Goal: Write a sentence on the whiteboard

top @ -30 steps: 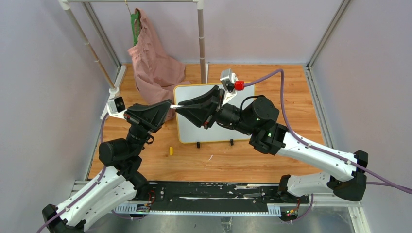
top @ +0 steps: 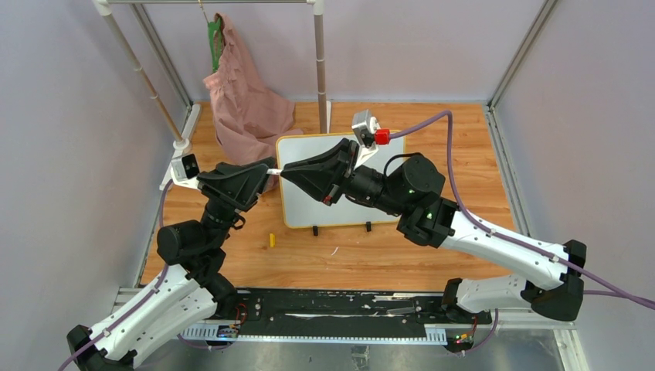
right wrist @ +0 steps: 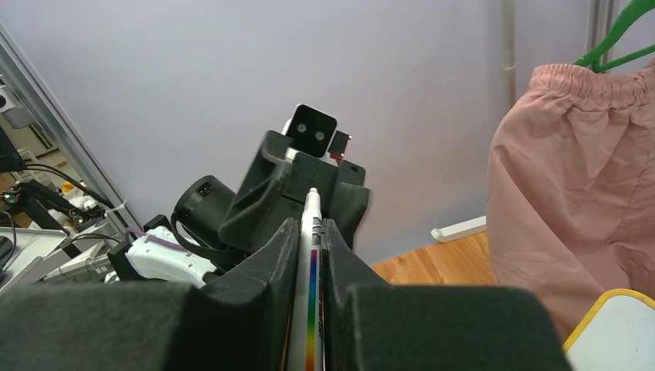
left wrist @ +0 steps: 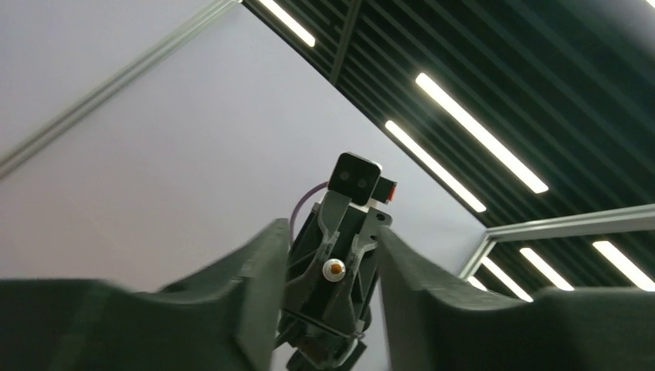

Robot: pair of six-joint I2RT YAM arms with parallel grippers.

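A white marker (right wrist: 312,232) with a rainbow stripe is held between the fingers of my right gripper (top: 283,173), which is shut on it and points left. Its tip reaches to my left gripper (top: 267,168), which faces it from the left, fingers slightly parted in the left wrist view around the marker's end, seen nearly head-on. Below both grippers lies the whiteboard (top: 320,212) with a yellow border on the wooden table; no writing shows on its visible part.
Pink trousers (top: 243,100) hang on a green hanger (top: 215,42) from a rack at the back left. A small yellow object (top: 272,240) lies left of the board. The table's right side (top: 483,185) has free room.
My right gripper has shifted very slightly right in the top view with the marker in it. Otherwise little differs.
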